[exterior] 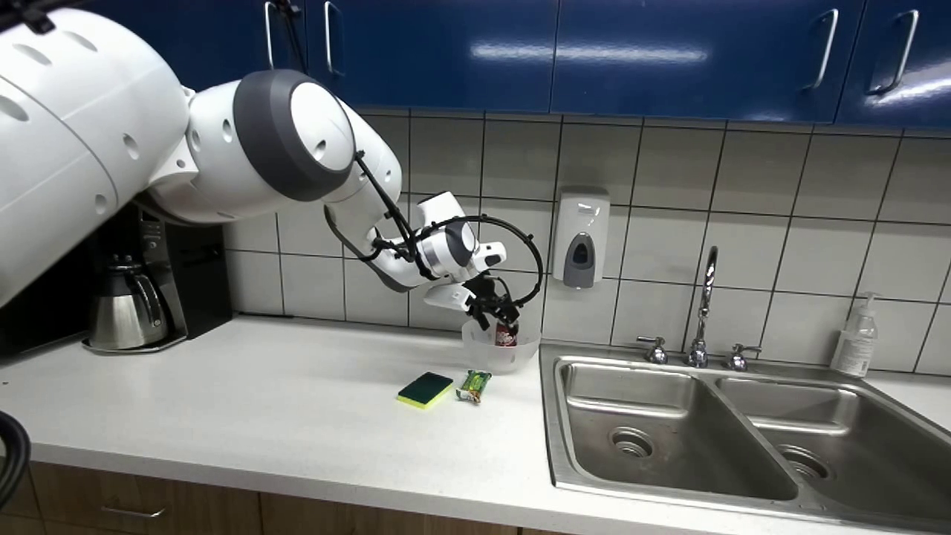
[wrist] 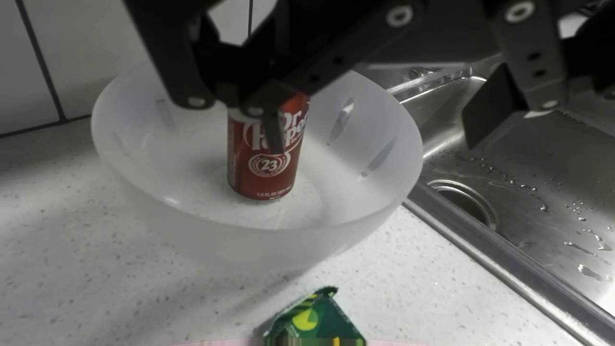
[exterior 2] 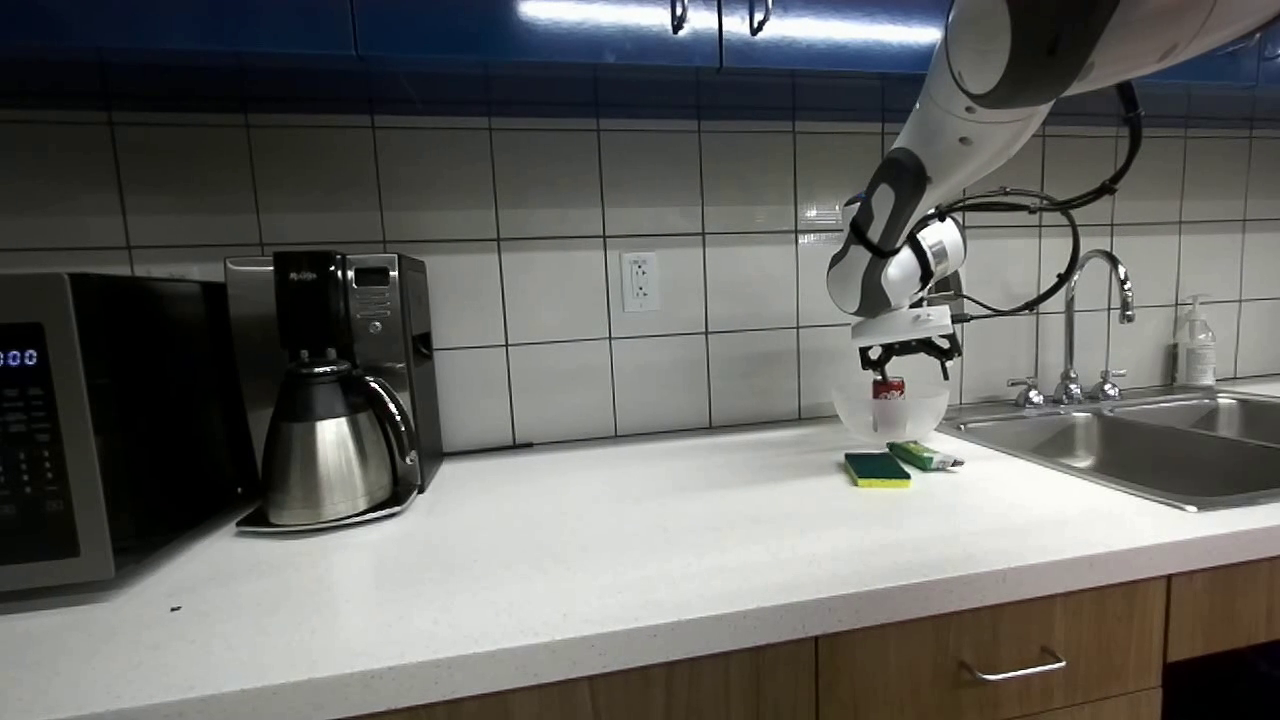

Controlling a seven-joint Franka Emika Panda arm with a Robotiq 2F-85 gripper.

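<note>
Inside the translucent white bowl (wrist: 253, 248) a red Dr Pepper can (wrist: 262, 179) stands upright on the bottom. My black gripper is above the bowl with its fingers spread wide. In the wrist view the left finger overlaps the can's upper front; whether it touches cannot be told. The other finger (wrist: 490, 109) appears well to the right, in front of the sink. The can's top is hidden behind the gripper. Exterior view 2 also shows the open gripper (exterior 2: 914, 374) over the bowl (exterior 2: 858, 420), with one finger close to the can (exterior 2: 888, 391).
On the counter before the bowl lie a green snack packet (exterior: 473, 386) and a green-yellow sponge (exterior: 425, 389). The steel sink (exterior: 550, 428) is just right of the bowl, the tiled wall behind. A coffee maker (exterior 2: 426, 360) stands far left; the counter between is clear.
</note>
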